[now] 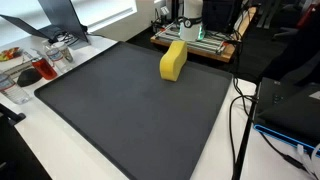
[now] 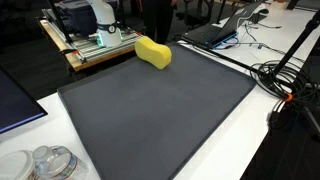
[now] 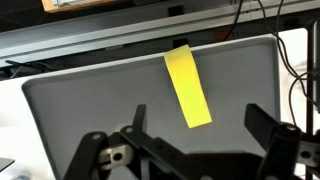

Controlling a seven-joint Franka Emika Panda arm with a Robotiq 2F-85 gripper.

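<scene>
A yellow block, sponge-like in shape (image 1: 174, 60), rests on the dark grey mat (image 1: 110, 100) close to its far edge in exterior view 1. In exterior view 2 the same yellow block (image 2: 153, 52) lies near the mat's far edge. From above, the wrist view shows the yellow block (image 3: 188, 87) as a long, slightly slanted strip. My gripper is open, its dark fingers (image 3: 138, 122) wide apart on either side of the block's lower end in the picture, with nothing held. Neither exterior view clearly shows the gripper.
Several jars and a red container (image 1: 44, 69) stand left of the mat in exterior view 1. Clear jars (image 2: 57, 161) sit at the near left in exterior view 2. Black cables (image 2: 290, 85) run along the right. Most of the mat is bare.
</scene>
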